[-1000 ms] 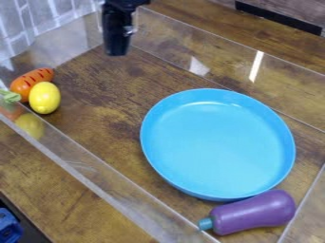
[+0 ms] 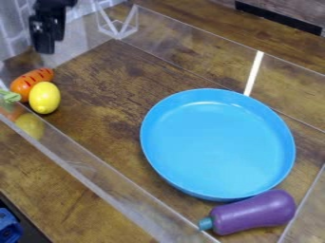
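Observation:
My gripper [image 2: 47,38] is at the top left, above a toy carrot [image 2: 33,82] and a yellow lemon [image 2: 45,98]; its dark fingers are blurred and partly cut by the frame's top, with nothing visible held in them. A blue plate [image 2: 218,142] fills the right middle of the wooden surface. A purple eggplant [image 2: 254,213] lies below the plate at the bottom right.
Clear low walls surround the area, with one running diagonally along the lower left [image 2: 102,180]. A blue object [image 2: 7,227] shows at the bottom left edge. The wood between lemon and plate is bare.
My gripper has moved left from the upper middle to the top left, over the carrot. The objects on the surface have not moved.

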